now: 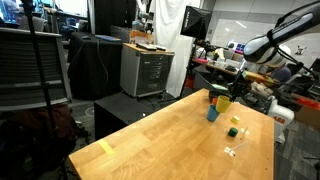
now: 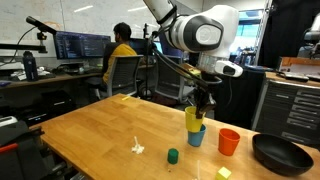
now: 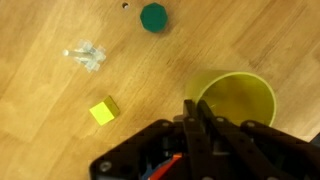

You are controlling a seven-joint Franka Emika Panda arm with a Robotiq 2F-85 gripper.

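Note:
A yellow cup point(image 3: 238, 98) is right at my gripper in the wrist view, its open mouth toward the camera. The fingertips stand close together at the near side of its rim; whether they press on the wall cannot be made out. In the second exterior view the yellow cup point(image 2: 194, 120) sits under the gripper point(image 2: 197, 105), overlapping the upper part of a blue cup point(image 2: 196, 139). The first exterior view has the yellow cup point(image 1: 223, 103) higher than the blue cup point(image 1: 212, 115) and to its right.
An orange-red cup point(image 2: 228, 142) and a black pan point(image 2: 282, 155) stand close by. A green piece point(image 3: 153, 17), a yellow block point(image 3: 104, 110) and a clear white item point(image 3: 88, 55) lie around the cups. Much of the wooden table point(image 1: 170, 140) is bare.

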